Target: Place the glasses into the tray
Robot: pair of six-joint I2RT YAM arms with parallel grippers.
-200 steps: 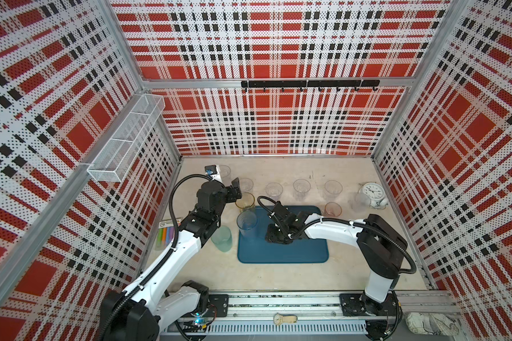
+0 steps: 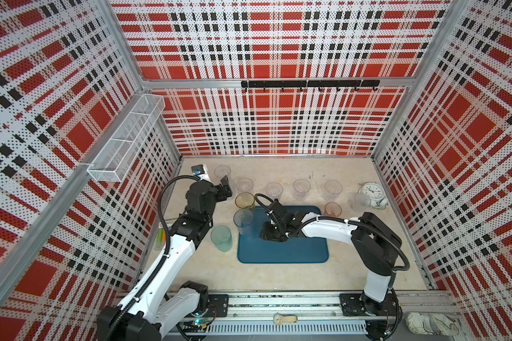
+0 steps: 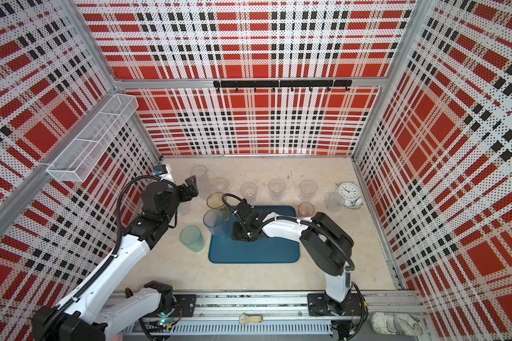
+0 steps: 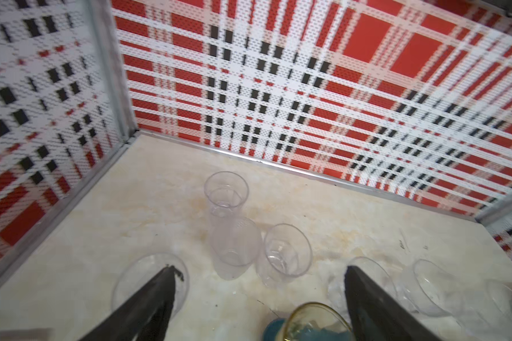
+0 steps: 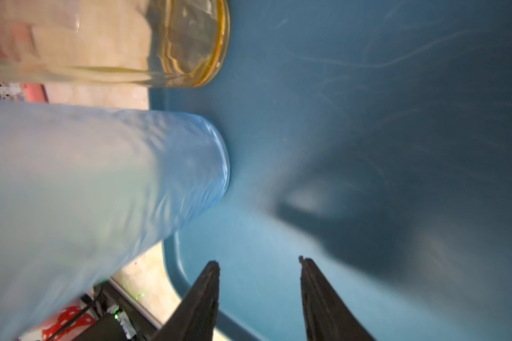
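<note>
The blue tray (image 2: 283, 253) lies flat at mid-table. A tall blue-tinted glass (image 2: 244, 220) stands upright at its left side, with an amber glass (image 2: 245, 200) behind it near the tray's back-left corner. In the right wrist view, my right gripper hangs low over the tray, open and empty, with the blue glass (image 5: 170, 159) beside it, apart from the fingers. My left gripper is open over the back-left table. A green glass (image 2: 222, 238) stands left of the tray; a pinkish glass (image 2: 332, 209) stands by its back-right corner.
Several clear glasses, among them one (image 2: 274, 189) behind the tray, line the back of the table. A white clock (image 2: 373, 192) sits at the right with a clear glass beside it. The table strip (image 2: 278, 276) before the tray is bare.
My left arm has swung left, away from the amber glass. The right gripper shifted slightly left. The blue glass stands slightly further left than a second ago.
</note>
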